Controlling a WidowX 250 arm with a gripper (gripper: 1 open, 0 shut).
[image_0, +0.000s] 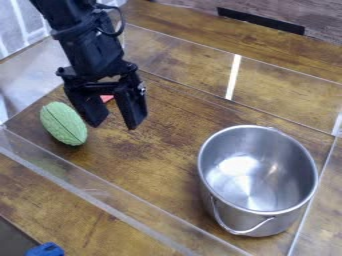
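My black gripper (112, 108) hangs over the wooden table at the upper left, its fingers open. Just left of it a pale green ridged oval object, like a melon or gourd (63, 124), lies on the table. A small red item (107, 98) is mostly hidden behind the gripper. At the lower right stands a steel pot (257, 178) with a wire handle, empty inside.
The middle and back of the wooden table (187, 130) are otherwise clear. Clear panels or strips edge the work area. A blue object (44, 249) sits at the lower left corner.
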